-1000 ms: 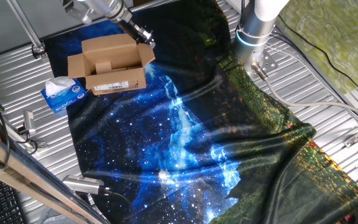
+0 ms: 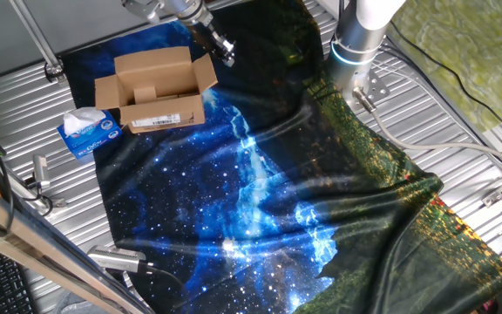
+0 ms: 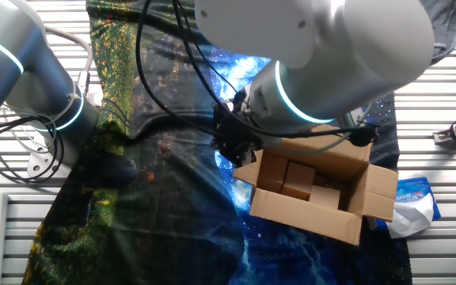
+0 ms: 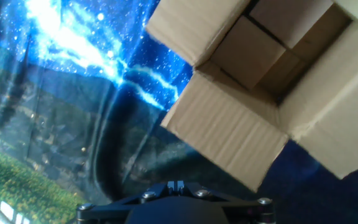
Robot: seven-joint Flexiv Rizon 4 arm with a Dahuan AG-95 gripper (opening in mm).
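An open cardboard box [image 2: 161, 119] stands on the dark, star-printed cloth [image 2: 190, 192], its flaps folded outward. Smaller brown cardboard blocks [image 3: 298, 180] lie inside it, also visible in the wrist view as a brown block [image 4: 248, 51]. My gripper [image 2: 228, 59] hangs beside the box, off its right flap in exterior view 1. At the bottom of the wrist view the gripper has its fingertips together, with nothing visible between them. The arm covers part of the box's edge in exterior view 2.
A blue tissue box [image 2: 91, 138] with a white tissue sticking out is close beside the cardboard box. The robot's base [image 2: 356, 65] stands at the cloth's far edge. A power adapter [image 2: 118, 259] lies near the front left. Wrinkled but bare cloth fills the middle.
My gripper has moved right in exterior view 1, away from the box's right flap. The boxes and cloth look unmoved.
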